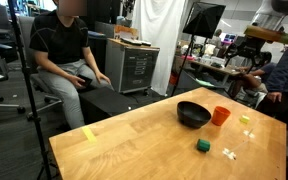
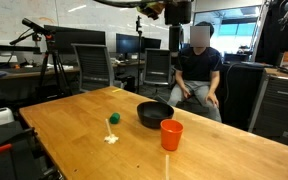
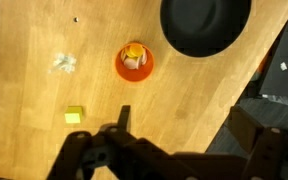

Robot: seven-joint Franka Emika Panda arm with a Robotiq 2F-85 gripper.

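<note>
My gripper is high above the table, its fingers spread wide with nothing between them. An orange cup (image 3: 134, 72) stands upright in the wrist view, with yellow and pale things inside that I cannot identify. Beside it is a round black bowl (image 3: 206, 28), cut off by the top edge. A small yellow block (image 3: 74, 115) lies to the lower left of the cup. In the first exterior view, a green block (image 1: 203, 145) sits nearer the camera than the bowl (image 1: 193, 115) and cup (image 1: 220, 117). The gripper touches none of them.
Small white scraps (image 3: 64, 62) lie flat on the wooden table (image 1: 134, 145). Wide bare wood stretches to the left of the bowl in the first exterior view. A person (image 2: 196, 75) sits beyond the table edge.
</note>
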